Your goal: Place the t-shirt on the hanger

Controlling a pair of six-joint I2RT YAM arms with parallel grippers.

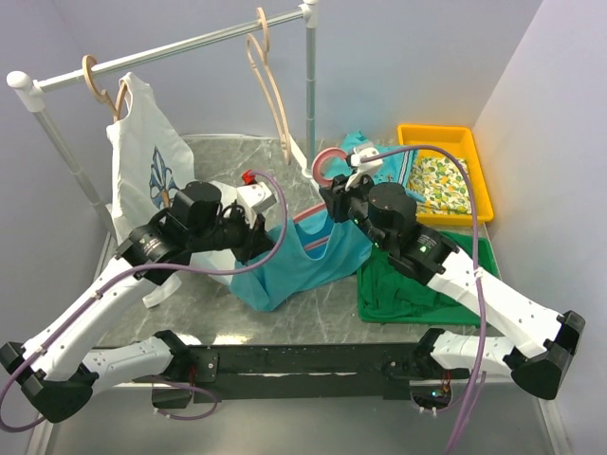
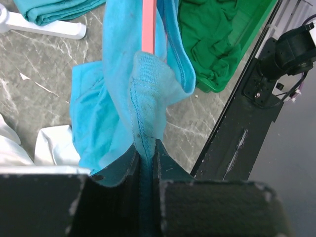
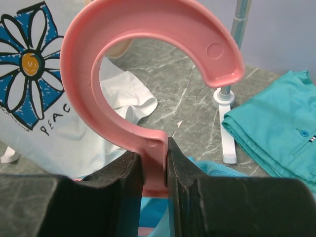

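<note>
Bunched cloth of the turquoise t-shirt (image 2: 148, 91) runs between the fingers of my left gripper, which is shut on it. In the top view this gripper (image 1: 258, 245) is at the shirt's left shoulder. The pink hanger (image 3: 81, 69) has its neck between the fingers of my right gripper, its hook rising above them. Its bar shows in the neckline of the shirt (image 1: 313, 270) in the top view, and a pink end (image 2: 148, 29) reaches the bunched cloth in the left wrist view. The far hanger end is hidden by the shirt.
A clothes rack (image 1: 190, 45) stands behind with a white printed shirt (image 1: 142, 142) at left and an empty wooden hanger (image 1: 270, 90). Folded turquoise cloth (image 3: 276, 126) lies by the rack foot. A yellow bin (image 1: 487, 180) and a green tray (image 1: 417, 318) stand at the right.
</note>
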